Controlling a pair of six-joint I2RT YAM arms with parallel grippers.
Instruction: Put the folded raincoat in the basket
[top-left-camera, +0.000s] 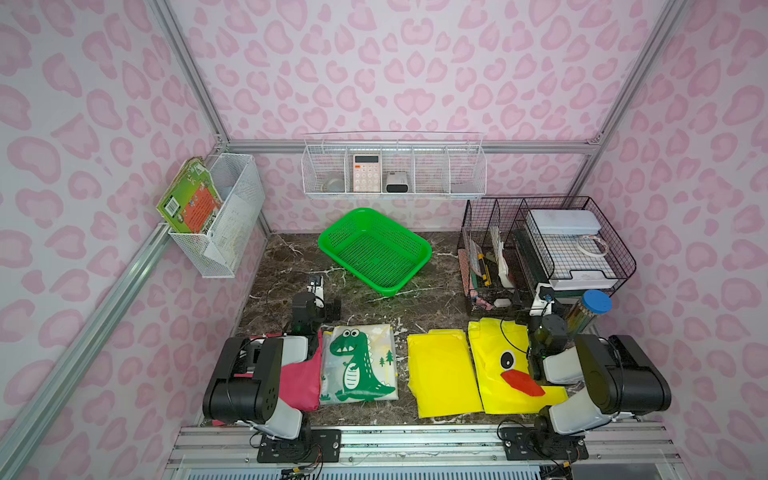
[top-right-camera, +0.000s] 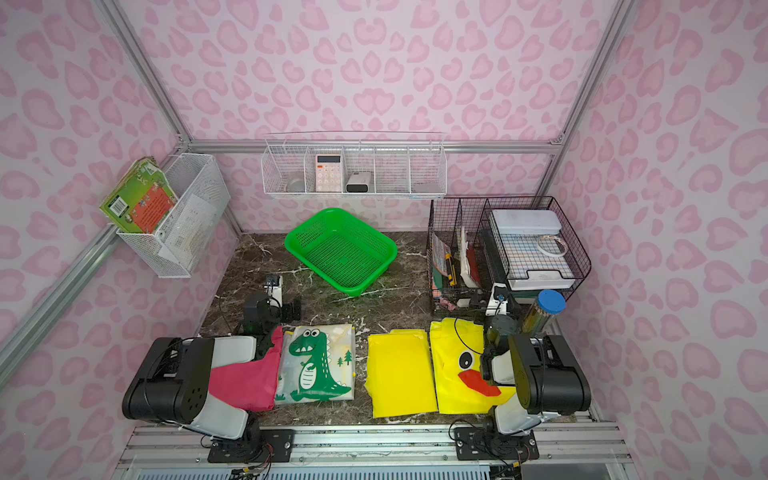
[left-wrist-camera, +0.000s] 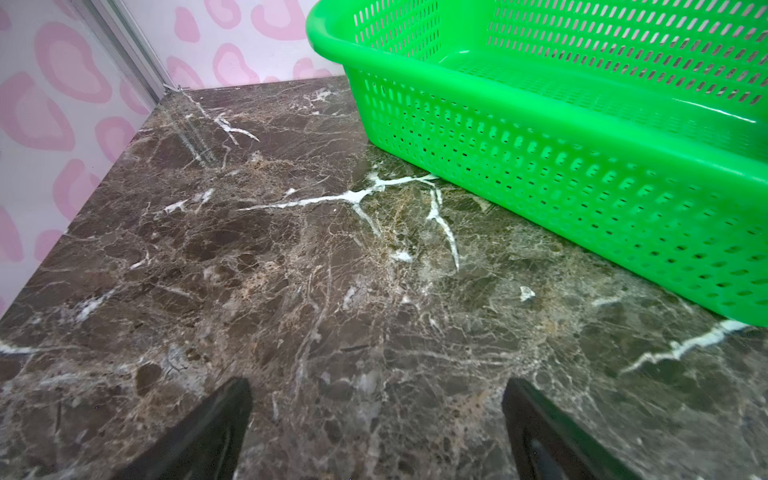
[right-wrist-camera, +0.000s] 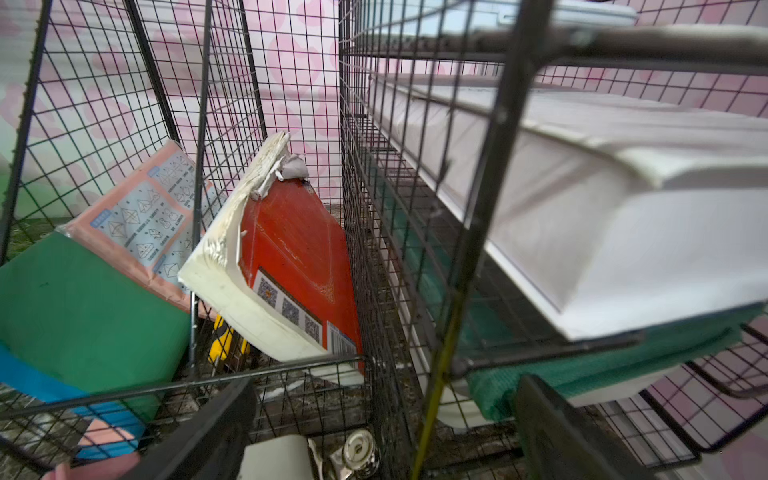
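Note:
Several folded raincoats lie in a row along the front of the table: a red one (top-right-camera: 248, 376) partly under my left arm, a white one with a green dinosaur (top-left-camera: 358, 364), a plain yellow one (top-left-camera: 444, 372), and a yellow one with a duck face (top-left-camera: 500, 360) partly covered by my right arm. Behind them sits the green basket (top-left-camera: 376, 249), and its visible inside is empty. My left gripper is open over bare table, to the front left of the basket. Open too, my right gripper faces the black wire rack with nothing held.
The black wire rack (top-left-camera: 552, 204) with books and boxes stands at the back right, beside a blue-lidded jar (top-left-camera: 596, 301). White wire baskets hang on the back wall (top-left-camera: 428, 172) and left wall (top-left-camera: 236, 192). Bare marble (top-left-camera: 436, 300) lies between basket and raincoats.

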